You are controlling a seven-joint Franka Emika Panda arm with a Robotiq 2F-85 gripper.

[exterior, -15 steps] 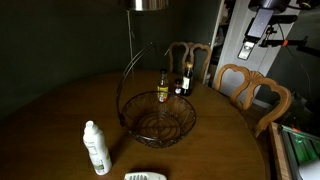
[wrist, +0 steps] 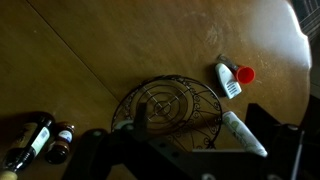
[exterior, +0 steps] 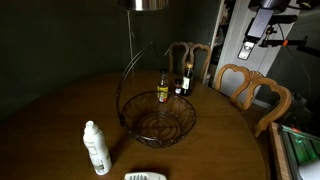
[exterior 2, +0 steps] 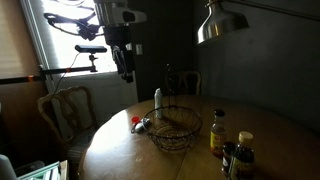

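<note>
A black wire basket [exterior: 158, 118] with a tall hoop handle stands empty on the round wooden table. Near it, a white bottle [exterior: 97, 148] is upright, and a white slotted object [exterior: 145, 176] lies at the front edge of that view. Beyond the basket stand a yellow-labelled bottle [exterior: 163, 88], a small dark jar [exterior: 178, 88] and a dark bottle [exterior: 187, 78]. My gripper [exterior 2: 126, 66] hangs high above the table, clear of everything. In the wrist view its dark fingers [wrist: 141, 112] are spread apart, open, with the basket [wrist: 168, 80] below and nothing held.
A metal lamp [exterior 2: 222, 22] hangs over the table. A red round item [wrist: 245, 75] lies beside the white slotted object. Wooden chairs [exterior: 262, 95] stand around the edge. Bare tabletop [wrist: 100, 40] stretches away from the basket.
</note>
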